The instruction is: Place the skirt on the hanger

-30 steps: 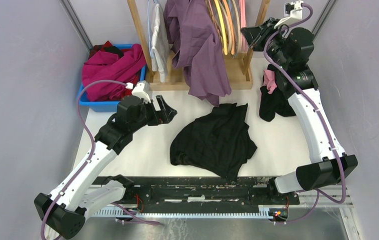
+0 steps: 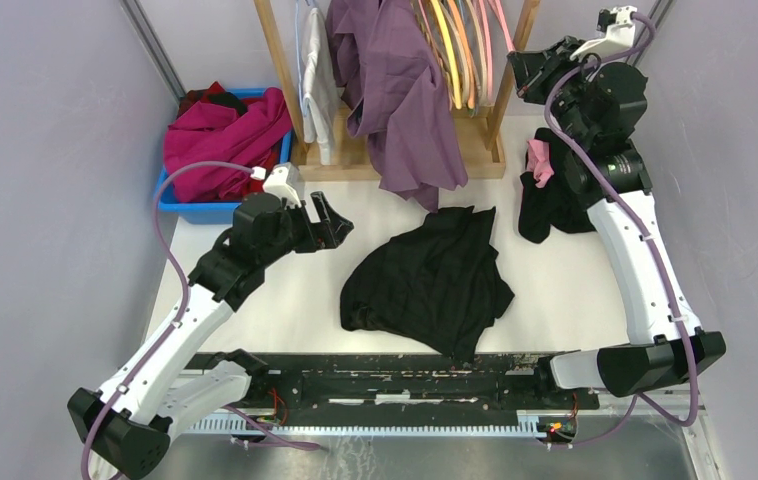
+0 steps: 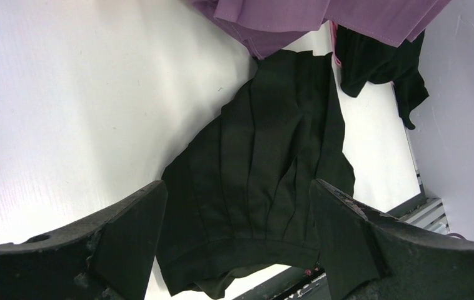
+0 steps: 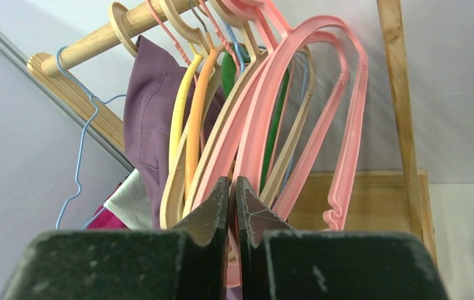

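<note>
The black skirt [image 2: 433,280] lies spread on the white table; its pleats show in the left wrist view [image 3: 253,169]. Over the table, left of the skirt, my left gripper [image 2: 335,220] stands open and empty. Up at the rack's right side, my right gripper [image 2: 515,64] is shut on a pink hanger [image 2: 502,22]. In the right wrist view that pink hanger [image 4: 256,119] runs down to the closed fingertips [image 4: 247,194], its hook end out of view above. Just where the fingers pinch it is partly hidden.
The wooden rack [image 2: 495,130] carries several coloured hangers [image 2: 460,60], a hanging purple garment [image 2: 400,100] and a white one [image 2: 319,85]. A blue bin [image 2: 215,212] of clothes stands at left. Black clothing [image 2: 555,210] lies at right.
The right gripper has moved a little to the right, and the pink hanger's lower end now slants out towards it, away from the other hangers. The left arm and the skirt look unmoved.
</note>
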